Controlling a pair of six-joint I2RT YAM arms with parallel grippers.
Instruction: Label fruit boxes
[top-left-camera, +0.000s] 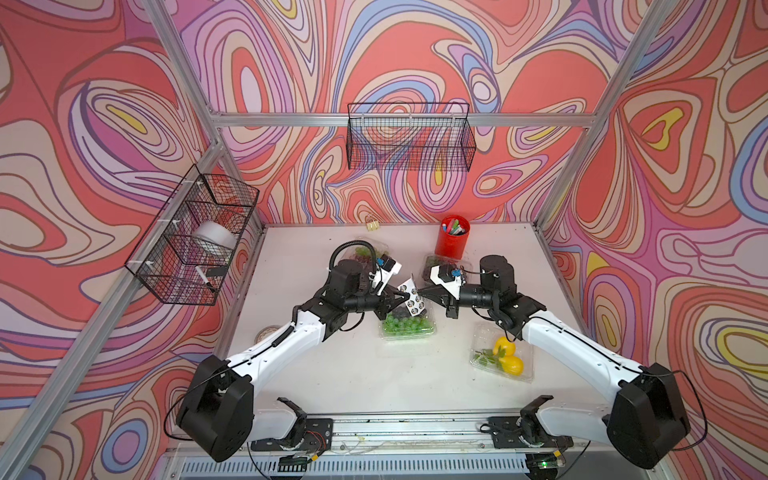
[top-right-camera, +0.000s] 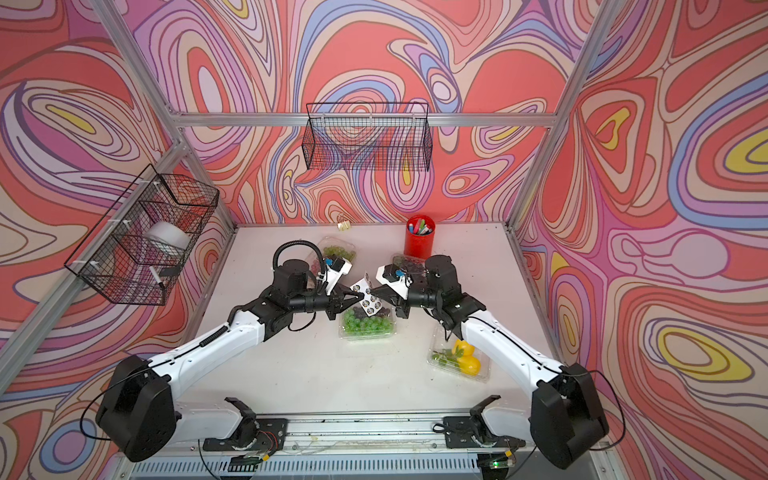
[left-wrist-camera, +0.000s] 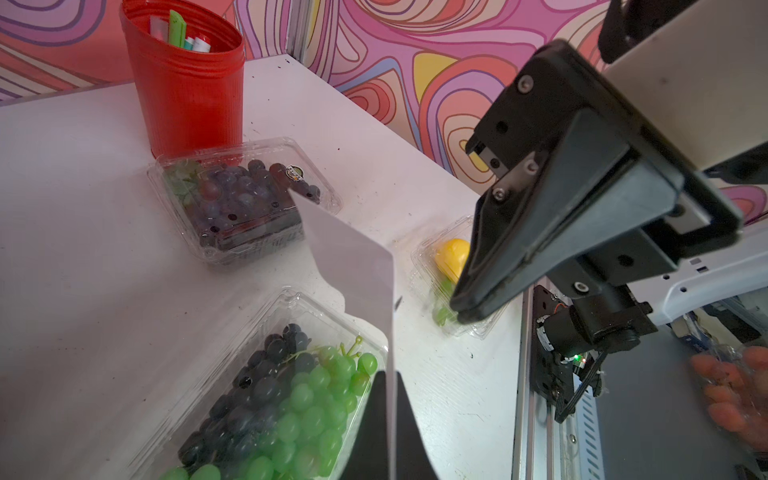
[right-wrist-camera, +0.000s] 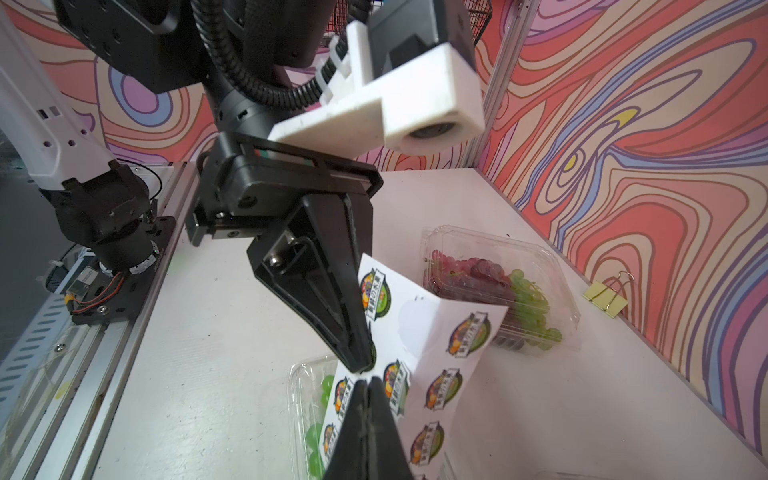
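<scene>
A white sheet of round fruit stickers (right-wrist-camera: 448, 384), creased down its length, stands between my two arms. My left gripper is shut on the sheet, which shows edge-on between its fingers in the left wrist view. Close to the printed side, my right gripper is shut, with nothing visible between its fingertips. Below the sheet lies a clear box of green and black grapes (left-wrist-camera: 296, 400). Behind it sits a dark-grape box (left-wrist-camera: 240, 196) with a small round label (left-wrist-camera: 294, 173) on its lid. A red-and-green-grape box (right-wrist-camera: 500, 288) rests at the back left.
At the back right stands a red bucket of markers (top-left-camera: 453, 237). A box with yellow produce (top-left-camera: 504, 356) lies at the front right. A yellow binder clip (right-wrist-camera: 608, 296) rests by the back wall. Wire baskets (top-left-camera: 410, 144) hang above. The front middle of the table is clear.
</scene>
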